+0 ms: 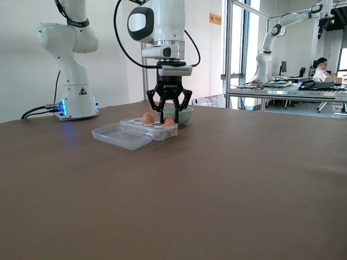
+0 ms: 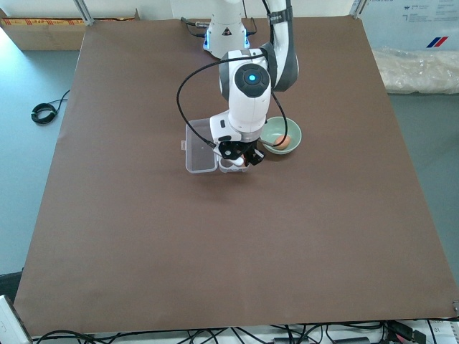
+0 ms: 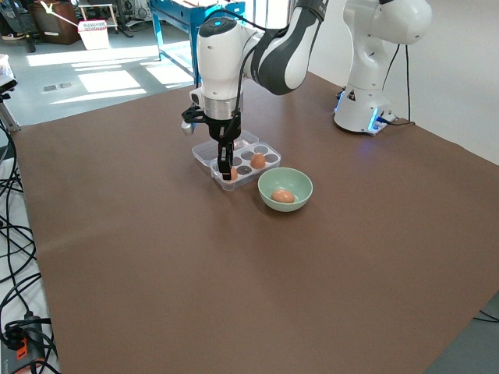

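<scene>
My gripper points down into a clear plastic egg box, its fingers low around an egg at one end; whether they are closed on it is unclear. Another egg sits in the box, beside the gripper. The box's lid lies open flat. A pale green bowl stands next to the box with one egg in it. From the left camera, the arm hides much of the box.
My arm's white base stands behind on the brown table. The table's front half is bare. Cables run along an edge outside it.
</scene>
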